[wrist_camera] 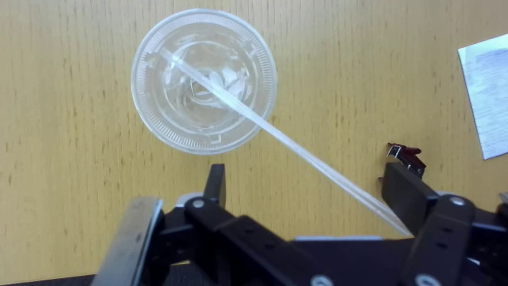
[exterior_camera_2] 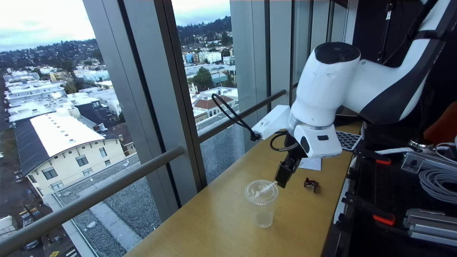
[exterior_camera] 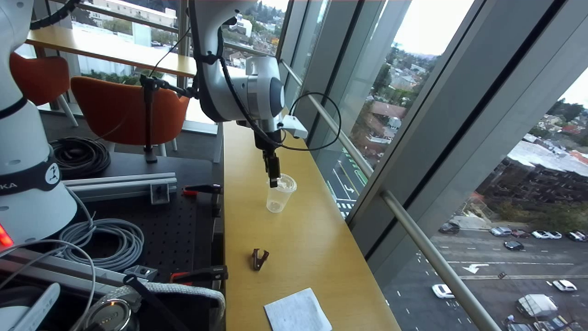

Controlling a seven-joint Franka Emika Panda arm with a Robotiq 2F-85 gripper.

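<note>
A clear plastic cup with a clear lid [wrist_camera: 157,116] stands upright on the wooden table, also visible in exterior view 2 as the lidded cup [exterior_camera_2: 262,210]. Across its lid runs a translucent straw [wrist_camera: 295,147], slanting in the wrist view from the lid's far left to the inner side of my right finger [wrist_camera: 405,195]. Whether the straw touches that finger or goes into the lid, I cannot tell. My gripper is open beside the cup, its fingers wide apart. Nothing is clamped between them.
A dark clip [exterior_camera: 259,259] and a white folded sheet [exterior_camera: 298,312] lie on the table [exterior_camera: 245,220]. Windows and a metal rail [exterior_camera: 435,256] run along one side. Black clamps [exterior_camera: 206,275] and coiled cables [exterior_camera: 104,242] occupy the other side.
</note>
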